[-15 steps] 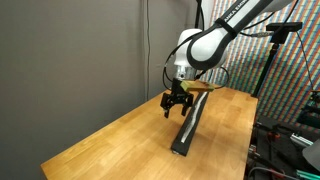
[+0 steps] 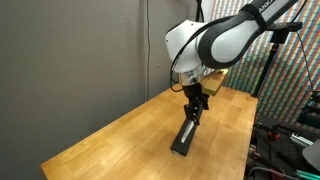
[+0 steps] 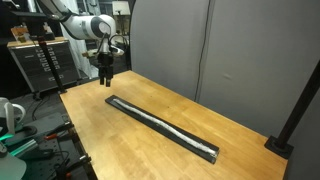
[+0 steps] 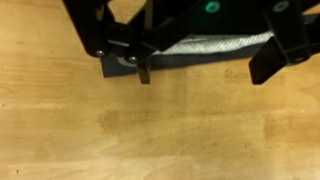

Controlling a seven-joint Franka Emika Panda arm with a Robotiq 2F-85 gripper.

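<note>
A long dark strip (image 3: 140, 115) lies flat on the wooden table, with a narrow whitish, silvery band (image 3: 170, 129) running along its middle. My gripper (image 2: 197, 108) is above the strip's nearer part in exterior view 1, hiding some of it. In exterior view 2 the gripper (image 3: 104, 80) hangs near the far-left end of the strip. The fingers stand open in the wrist view, with a wide gap at the gripper and nothing held. Behind the fingers (image 4: 263, 68) shows part of the dark strip (image 4: 190, 60); the gripper body covers the rest.
Bare wooden table (image 3: 230, 130) surrounds the strip. Grey panels (image 2: 75, 70) stand along the back. A dark post (image 3: 295, 90) rises at the right in exterior view 2, and dark equipment (image 2: 290, 150) stands at the right edge in exterior view 1.
My gripper has moved right in exterior view 1, from the left side of the strip to over it. The arm looks nearer and has turned. The strip shows no clear movement.
</note>
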